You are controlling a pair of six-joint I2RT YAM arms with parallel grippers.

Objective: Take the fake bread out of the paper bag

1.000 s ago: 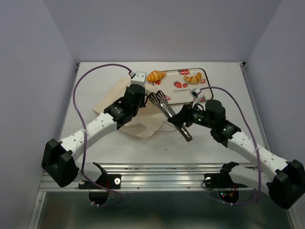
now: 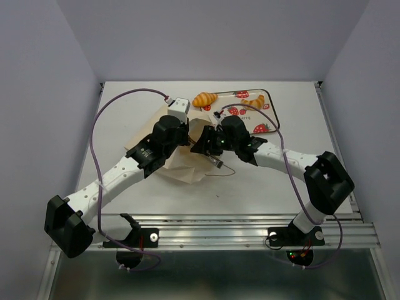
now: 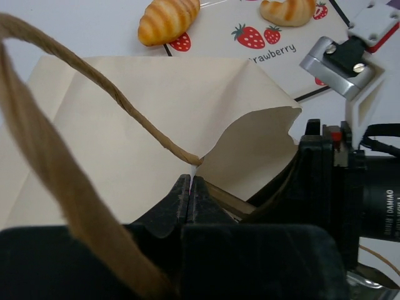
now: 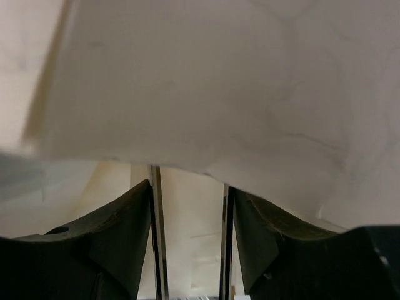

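Observation:
A cream paper bag (image 2: 187,169) with twisted rope handles (image 3: 119,94) lies open in mid-table. My left gripper is shut at the bag's top edge by a handle. My right gripper reaches into the bag with metal tongs (image 2: 215,162), whose two strips run between its part-open fingers in the right wrist view; the tongs' tips are hidden in the bag. Any bread inside is not visible.
A strawberry-print tray (image 2: 270,115) at the back holds one croissant-like bread (image 2: 252,102), with another bread (image 2: 204,99) at its left end. The table's front and right are clear. The arms are close together at the bag.
My right arm has moved left with the tongs, which have gone from above the bag's right side down into it. My left gripper has shifted slightly left and down.

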